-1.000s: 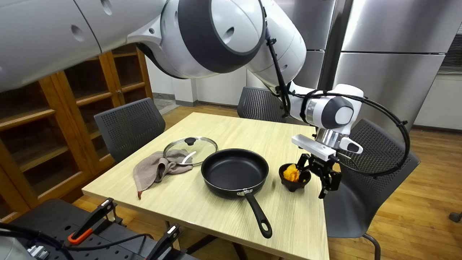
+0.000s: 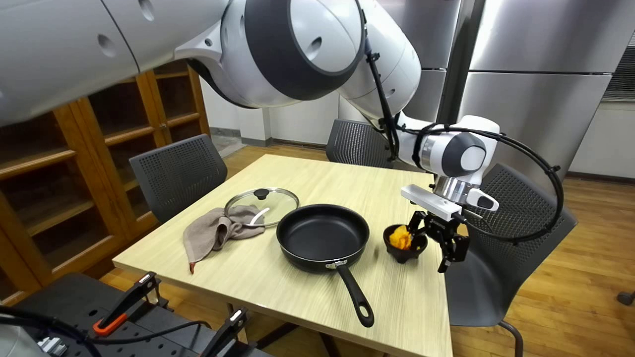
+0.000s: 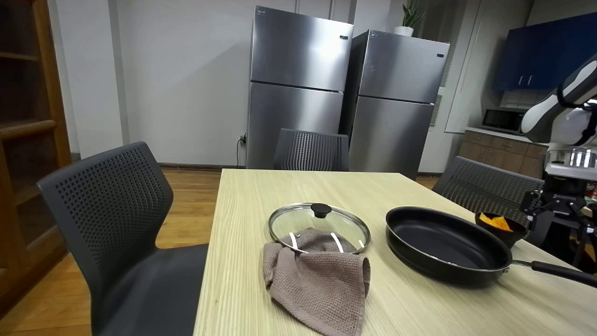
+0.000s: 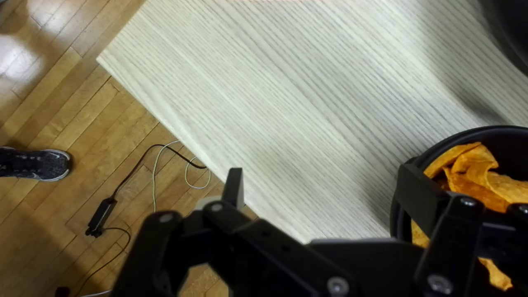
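Note:
A small black bowl (image 2: pixel 403 255) holding orange chips (image 2: pixel 400 238) stands near the table's right edge. My gripper (image 2: pixel 429 245) is open, one finger over the bowl's rim and the other out past the table edge. In the wrist view one finger (image 4: pixel 418 195) overlaps the bowl (image 4: pixel 448 140) and its chips (image 4: pixel 475 170), while the other finger (image 4: pixel 234 187) lies over the table's border. Nothing shows between them but bare tabletop. Left of the bowl sits an empty black frying pan (image 2: pixel 322 233), its handle pointing to the front. Whether the finger touches the bowl, I cannot tell.
A glass lid (image 3: pixel 319 227) rests partly on a crumpled brown cloth (image 3: pixel 319 283), left of the pan. Chairs surround the table; one grey chair (image 2: pixel 476 291) stands close under my gripper. The table's far part (image 2: pixel 351 175) is clear.

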